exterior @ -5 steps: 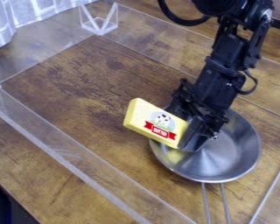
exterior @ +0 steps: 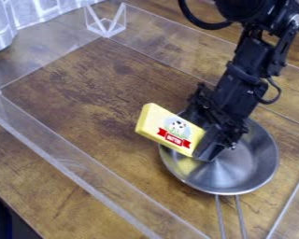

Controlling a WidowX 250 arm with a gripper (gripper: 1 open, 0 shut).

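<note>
A yellow butter box [exterior: 167, 124] with a white and red label is held tilted by my black gripper [exterior: 205, 133], which is shut on it, over the left part of a steel pan [exterior: 247, 173]. Part of the box hangs out past the pan's left rim. The fingertips are mostly hidden behind the box and in their own dark shape, and whether the box touches the pan is unclear.
Bare wooden table [exterior: 74, 93] fills the left and middle. Clear plastic strips run along the table's edges, with a clear bracket [exterior: 105, 23] at the back left. The pan's handle points toward the front.
The box and gripper have shifted very slightly, with the box a touch more tilted; otherwise little differs.
</note>
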